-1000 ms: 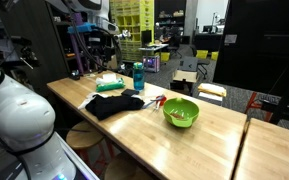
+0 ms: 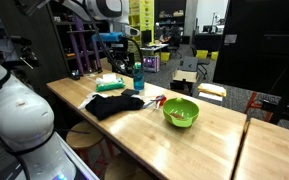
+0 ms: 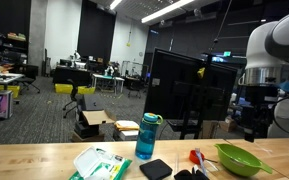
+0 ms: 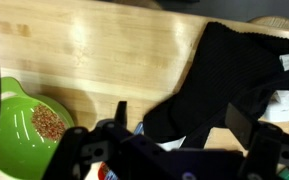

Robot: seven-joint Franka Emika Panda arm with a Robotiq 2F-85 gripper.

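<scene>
My gripper stands open above the table, with its two dark fingers [image 4: 112, 128] wide apart. In the wrist view a black cloth [image 4: 219, 75] lies below and partly between them, and nothing is held. A green bowl [image 4: 9, 125] with brown bits inside shows at the left of that view. In exterior view 1 the bowl [image 2: 180, 112] sits near the middle of the table, to the right of the cloth [image 2: 117, 103]. Over the table's middle part hangs the gripper [image 2: 118, 65], clear of everything beneath it.
Behind the cloth stands a blue bottle [image 2: 138, 76]. A green packet [image 3: 111, 165] and a white container [image 3: 87, 160] lie left of the bottle [image 3: 149, 137] in exterior view 2. Small red-and-white items [image 2: 159, 100] lie between cloth and bowl. The table's right part is bare.
Over the last second my arm has swung to the right in exterior view 1, bringing the gripper closer to the bottle's side. The objects on the table have not moved.
</scene>
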